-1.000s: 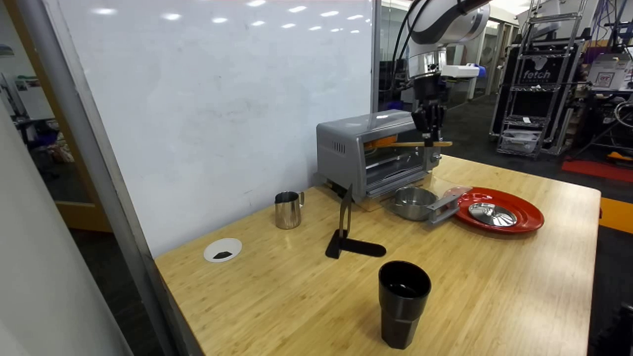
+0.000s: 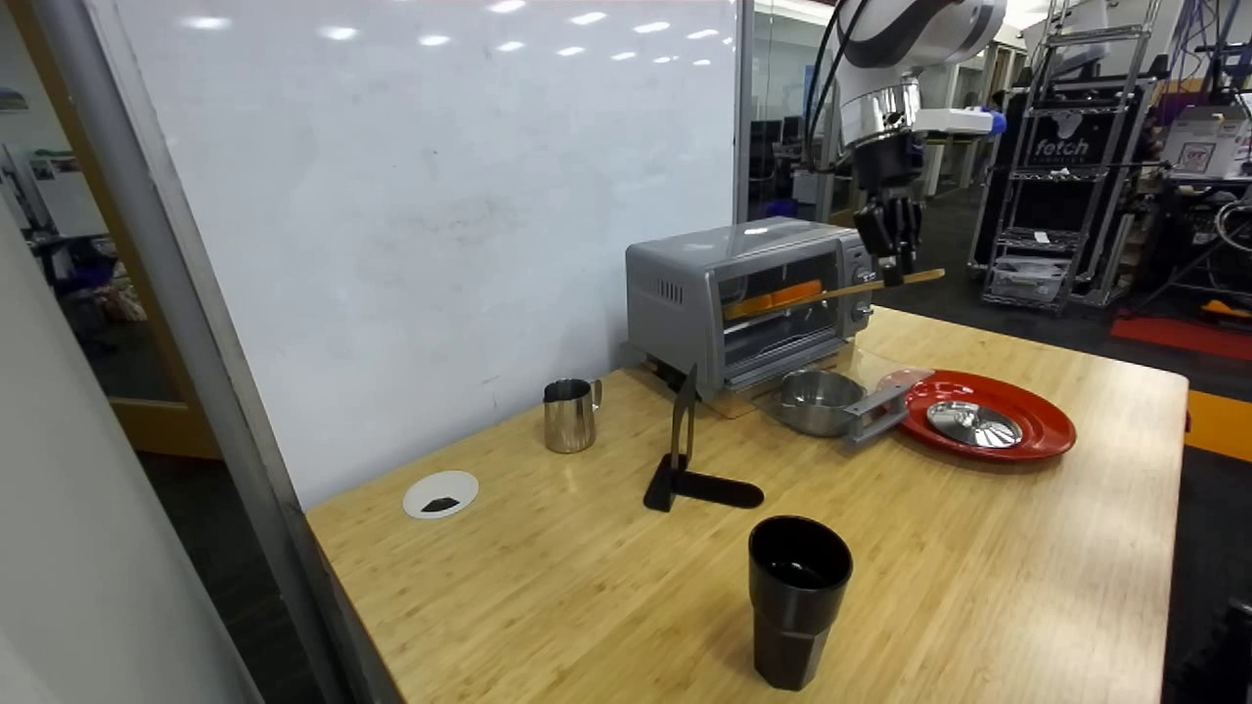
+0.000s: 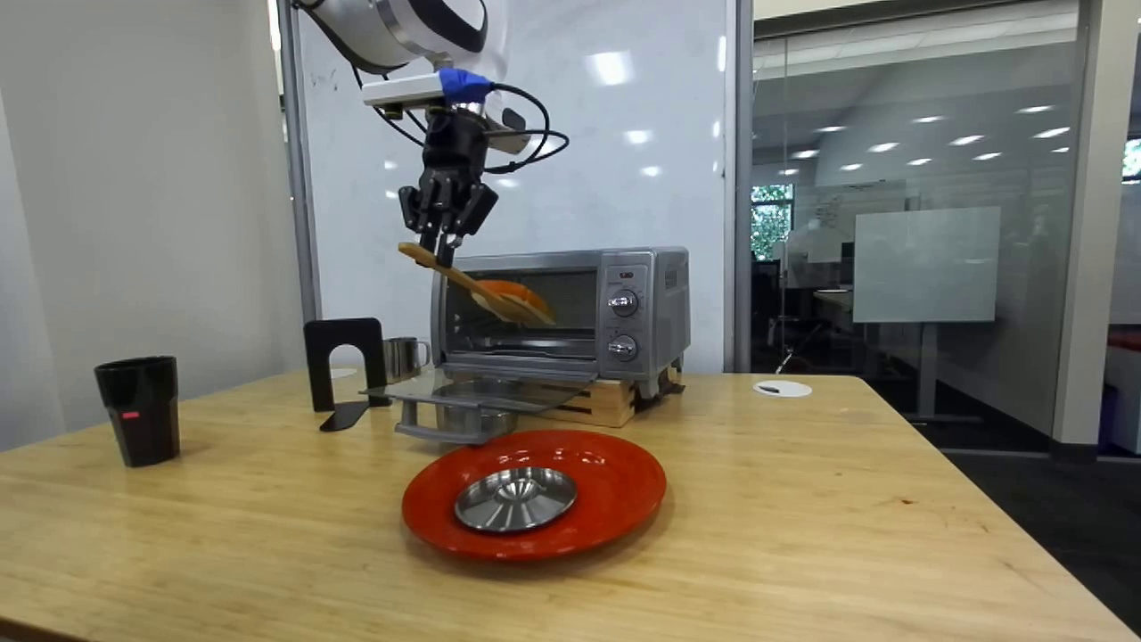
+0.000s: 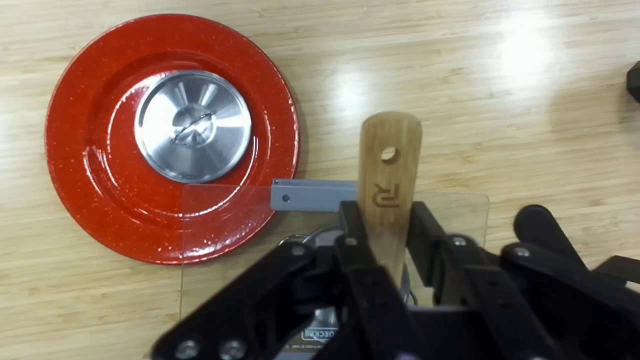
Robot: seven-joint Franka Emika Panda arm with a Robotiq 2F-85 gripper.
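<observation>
My gripper (image 3: 436, 257) is shut on the handle of a wooden spatula (image 4: 388, 174), held in the air in front of the toaster oven (image 3: 669, 310). The spatula's blade slopes down toward the oven and bears an orange piece of food (image 3: 515, 291). Below, the oven's glass door (image 3: 535, 395) hangs open. A steel pot (image 2: 818, 403) shows under the door, largely hidden in the wrist view. A red plate (image 3: 626, 487) stands in front of the oven, with a steel lid (image 4: 193, 127) lying on it.
A black cup (image 2: 799, 598), a black metal bookend (image 2: 704, 487) and a steel pitcher (image 2: 569, 418) stand on the table. Bare tabletop (image 3: 813, 503) lies to the plate's right in the second exterior view.
My gripper has moved away from the oven, rightward in exterior view 1. The spatula and orange piece have come along, and the blade now tilts lower.
</observation>
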